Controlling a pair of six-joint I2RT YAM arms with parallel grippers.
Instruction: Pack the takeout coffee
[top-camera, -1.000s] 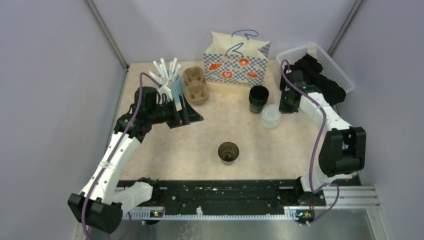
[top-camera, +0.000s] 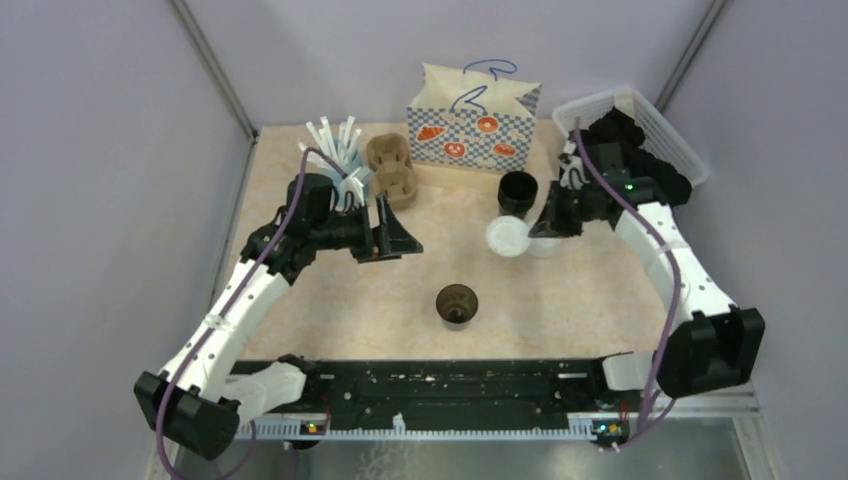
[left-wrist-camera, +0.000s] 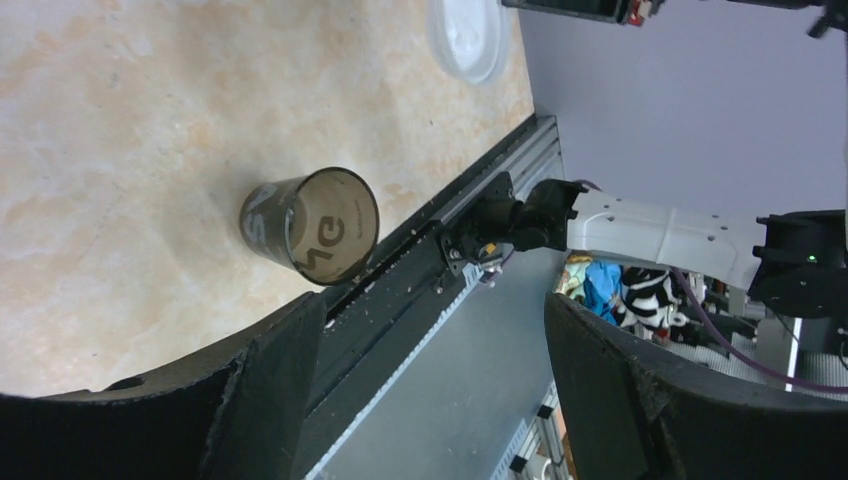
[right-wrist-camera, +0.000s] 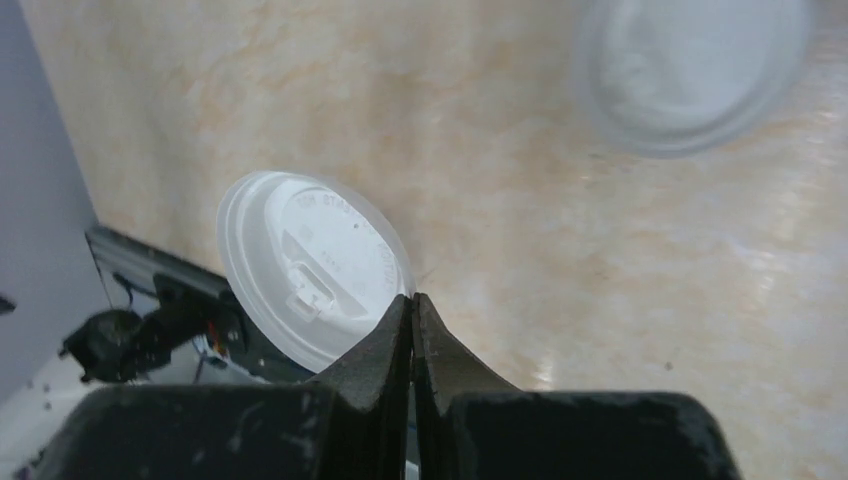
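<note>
A dark translucent cup (top-camera: 457, 306) stands open-topped at the table's front middle; the left wrist view shows this cup (left-wrist-camera: 310, 225) too. My left gripper (top-camera: 398, 236) hangs behind and left of it, fingers apart and empty. Pinched by its rim in my right gripper is a white lid (right-wrist-camera: 320, 260), tilted and clear of the table. From above, this lid (top-camera: 508, 237) appears left of the right gripper (top-camera: 540, 231). Another white lid (right-wrist-camera: 695, 70) lies on the table, partly covered in the top view. Dark stacked cups (top-camera: 517, 193) stand behind the lids.
At the back stand a checkered paper bag (top-camera: 470, 138), a brown cup carrier (top-camera: 391, 170) and a holder of white straws (top-camera: 345, 155). A white basket with dark cloth (top-camera: 665, 125) is at back right. The front of the table is largely clear.
My right gripper came left, carrying a lid off the other one. My left gripper has shifted slightly right, its fingers closer together.
</note>
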